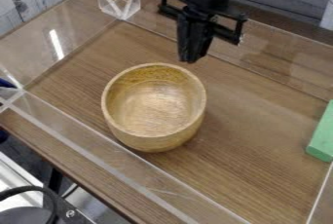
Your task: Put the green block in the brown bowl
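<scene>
The brown bowl (108, 99), round and empty, sits left of the middle of the wooden table. The green block (321, 138) lies at the right edge of the view, partly cut off by the frame. My black gripper (192, 56) points down just beyond the bowl's far right rim, well away from the block. It is small and dark here, so whether its fingers are parted does not show. No green thing is visible at its tips.
A clear plastic piece (119, 1) stands at the far left corner. Transparent walls edge the table. A black cable and a round dark object (23, 211) are at the bottom left. Bare wood lies between bowl and block.
</scene>
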